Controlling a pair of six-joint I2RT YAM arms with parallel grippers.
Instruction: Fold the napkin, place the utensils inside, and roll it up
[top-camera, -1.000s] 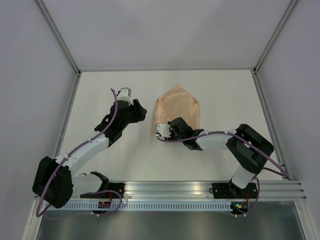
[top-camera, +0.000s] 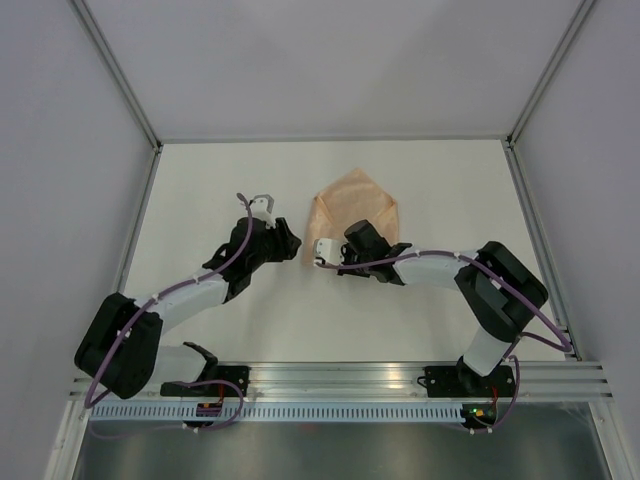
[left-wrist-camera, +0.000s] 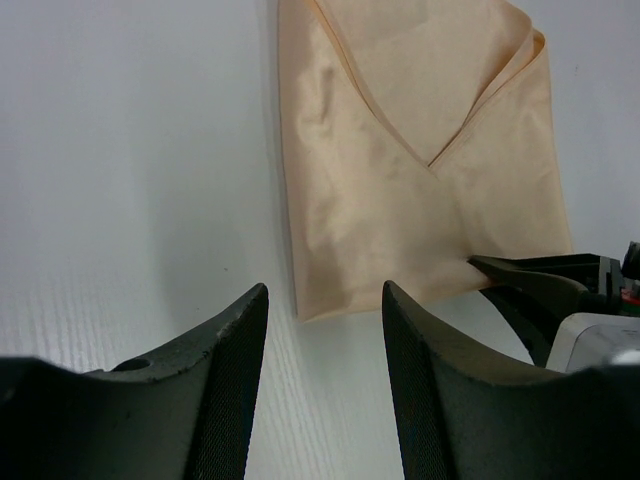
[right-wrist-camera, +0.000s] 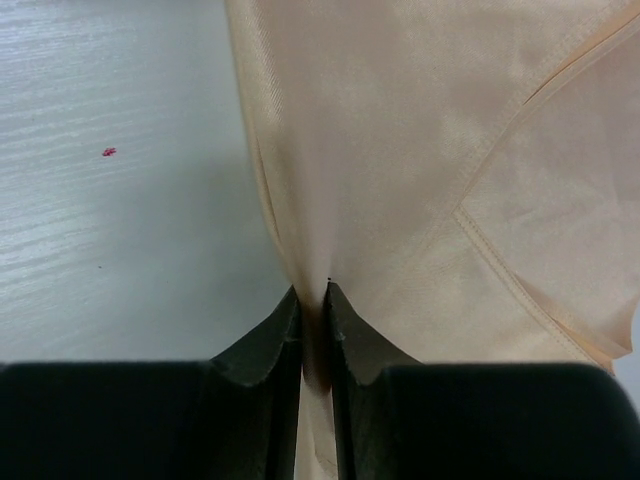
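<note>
The peach napkin (top-camera: 352, 198) lies folded in the middle of the table, its corner pointing to the back; in the left wrist view the napkin (left-wrist-camera: 370, 210) has a straight near edge. My left gripper (top-camera: 294, 242) hovers left of it, fingers (left-wrist-camera: 220, 390) apart with table, cloth and my right gripper seen beyond them. My right gripper is shut on the napkin's near edge, and in the top view it covers part of that edge. No utensils are in view.
The white table (top-camera: 210, 170) is clear at the back, left and right. Metal rails (top-camera: 330, 372) run along the front, and walls stand on both sides and behind.
My left gripper has moved toward the front and slightly right, closer to the napkin's left side. The right arm has shifted only slightly.
</note>
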